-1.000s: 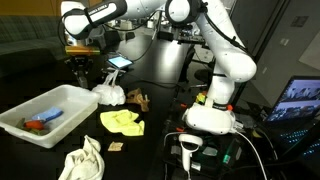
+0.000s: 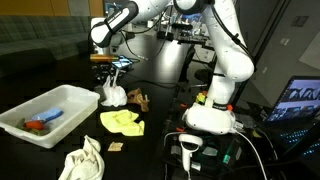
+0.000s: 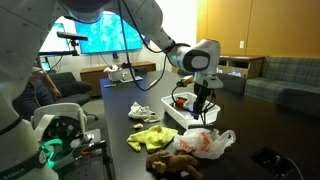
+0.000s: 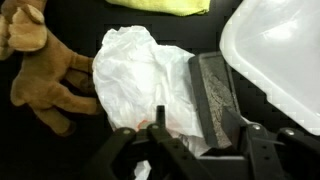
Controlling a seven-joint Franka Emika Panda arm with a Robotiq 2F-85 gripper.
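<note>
A crumpled white plastic bag [image 4: 145,75] lies on the dark table, also in exterior view 2 as the white bag [image 3: 208,143]. Directly over it hangs my gripper [image 2: 113,80], pointing down. In the wrist view the gripper's fingertips [image 4: 160,115] stand apart at the lower edge, with part of the bag and a dark grey block [image 4: 212,90] below them. The block lies against the bag's right side. Whether the fingers touch either is unclear.
A white tray [image 2: 45,135] with coloured items stands to the left. A yellow cloth [image 2: 123,123], a white cloth [image 2: 84,162] and a brown plush toy [image 3: 183,165] lie around the bag. Bare table lies between these things.
From beside the tray, my gripper has moved right in exterior view 1 and is now over the white bag. The tray and cloths have stayed put.
</note>
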